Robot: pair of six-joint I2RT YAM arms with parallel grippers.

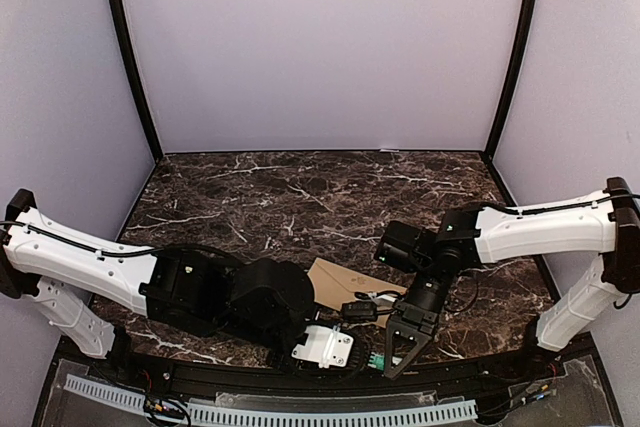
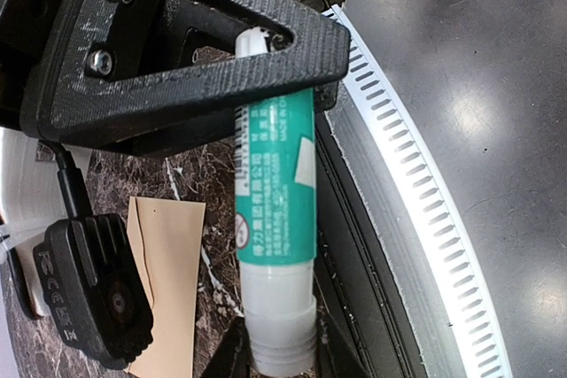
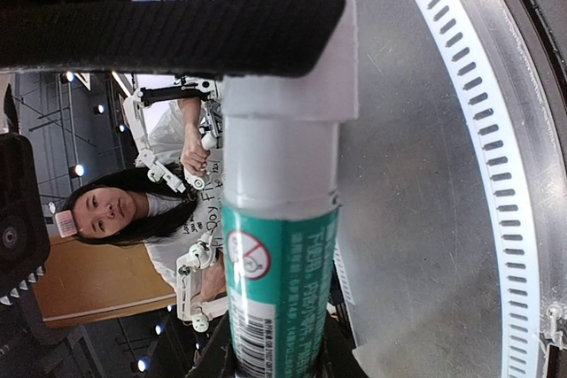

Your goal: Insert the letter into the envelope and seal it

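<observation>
A green and white glue stick (image 2: 276, 179) spans the gap between my two grippers. Its white ridged end is gripped by my left gripper, whose fingertips show at the bottom of the left wrist view. My right gripper is shut around the green body, towards the opposite end. From above, only a short green piece of the stick (image 1: 377, 360) shows between the hands. Behind them a brown envelope (image 1: 345, 280) lies on the table, partly covered by the arms; the left wrist view shows part of the envelope (image 2: 173, 258) too. No separate letter can be made out.
Both hands are close together at the table's front edge, above a white slotted strip (image 1: 330, 416). The dark marbled table (image 1: 290, 202) is bare behind the envelope. A person (image 3: 124, 210) sits in the background of the right wrist view.
</observation>
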